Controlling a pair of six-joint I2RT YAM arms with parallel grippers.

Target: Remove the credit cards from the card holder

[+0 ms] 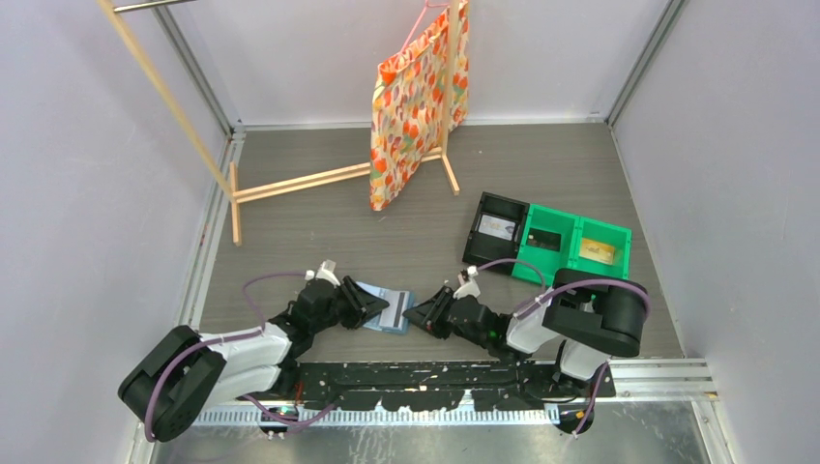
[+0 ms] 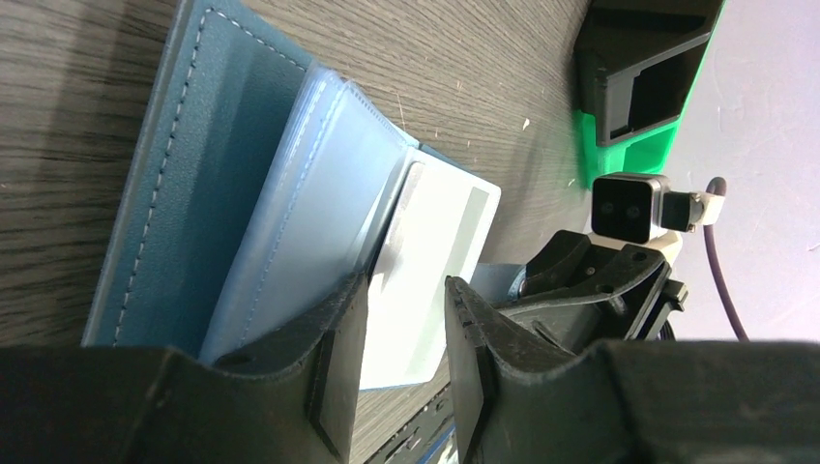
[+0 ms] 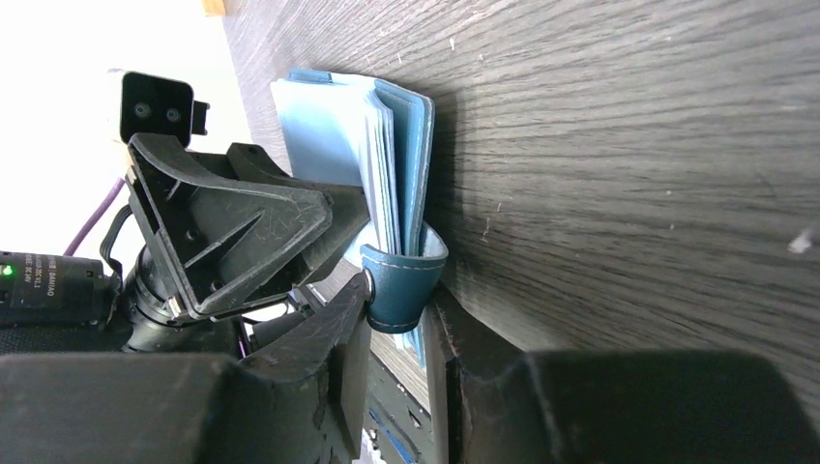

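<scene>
The blue card holder (image 1: 369,288) lies spread on the table between both grippers. In the left wrist view, a white card (image 2: 425,261) with a grey stripe shows against a clear pocket of the holder (image 2: 261,242). My left gripper is part open, its fingertips apart over the white card; whether they touch it is unclear. In the right wrist view, my right gripper is shut on the rounded blue end of the card holder (image 3: 401,280). Layered pockets of the holder stand up beyond those fingers.
A black bin (image 1: 490,253) and green bins (image 1: 554,215), each with a card inside, stand at the right. A wooden rack (image 1: 302,184) with a patterned cloth (image 1: 411,116) occupies the back. Bare table (image 1: 319,237) lies between rack and arms.
</scene>
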